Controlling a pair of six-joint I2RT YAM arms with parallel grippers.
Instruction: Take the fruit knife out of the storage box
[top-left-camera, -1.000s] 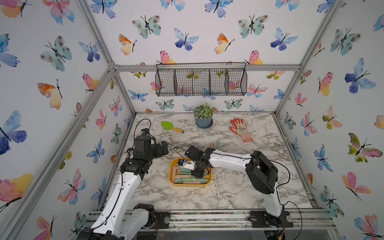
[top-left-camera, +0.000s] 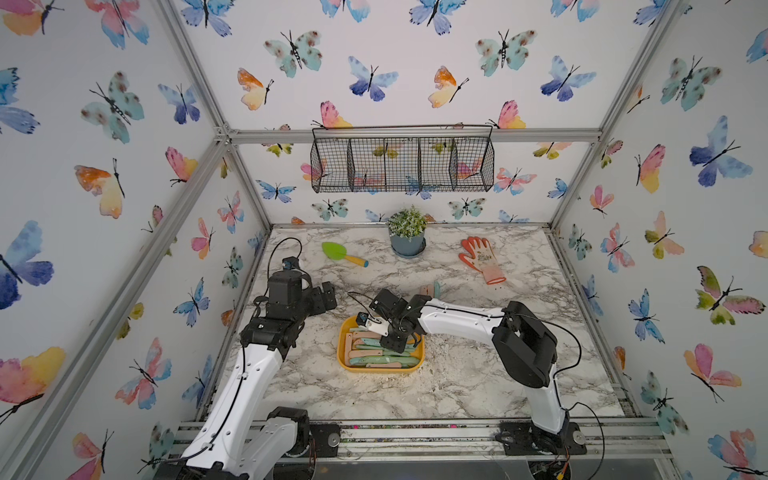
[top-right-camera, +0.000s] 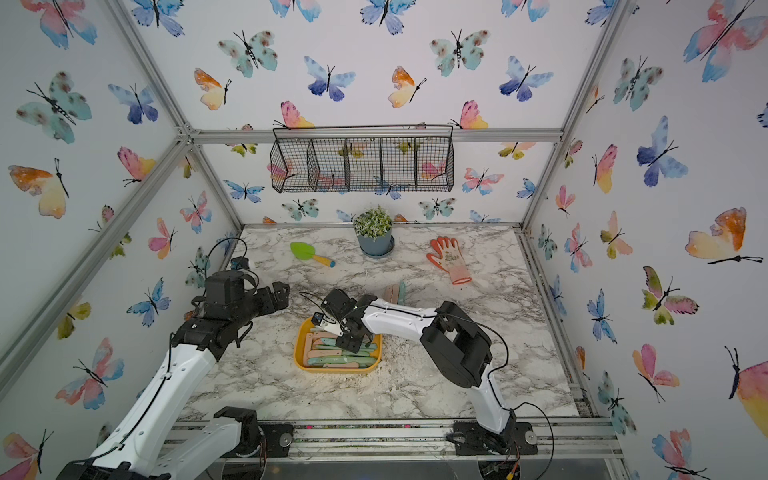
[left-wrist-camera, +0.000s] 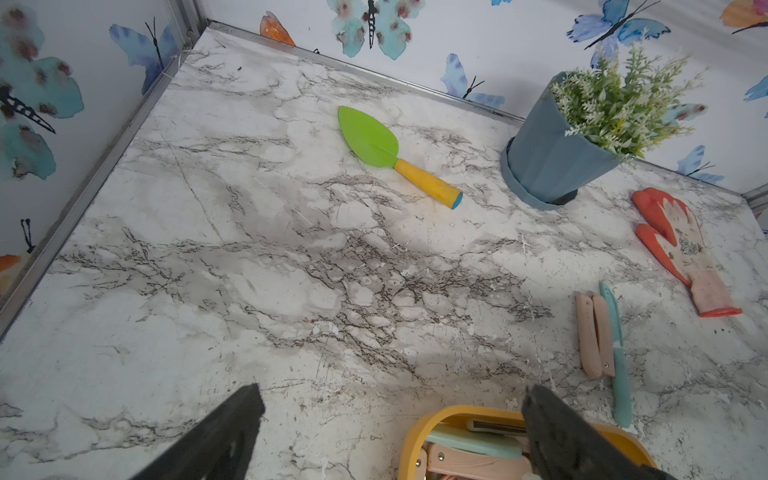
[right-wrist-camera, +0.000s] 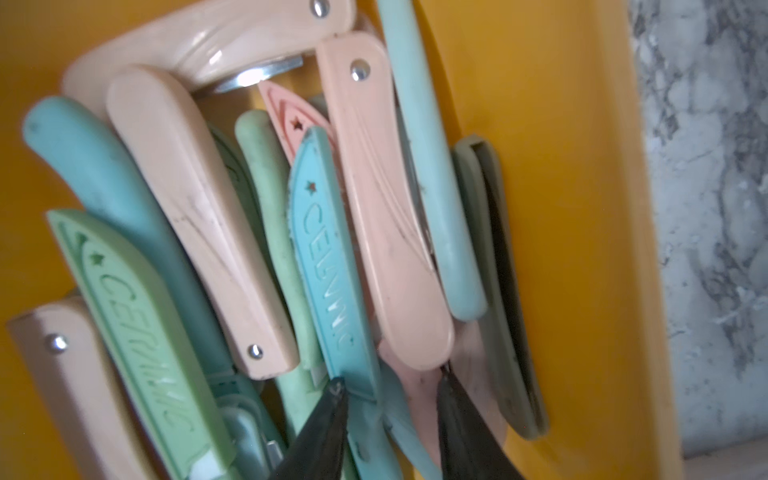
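Observation:
A yellow storage box holds several folded and sheathed fruit knives in pink, mint and teal, lying in a heap. My right gripper is down inside the box; its fingertips are apart, touching or very near a teal knife with a CERAMIC sheath and a pink knife. Whether anything is held between them cannot be told for sure. My left gripper stands raised at the left, above and beside the box, its fingers wide open and empty.
Knives lie on the table behind the box. A trowel, a potted plant and a glove stand or lie at the back. A wire basket hangs on the rear wall. The left of the table is clear.
My right gripper has shifted slightly over the box, up and toward the back within about the last second. The left arm and the other objects have stayed still.

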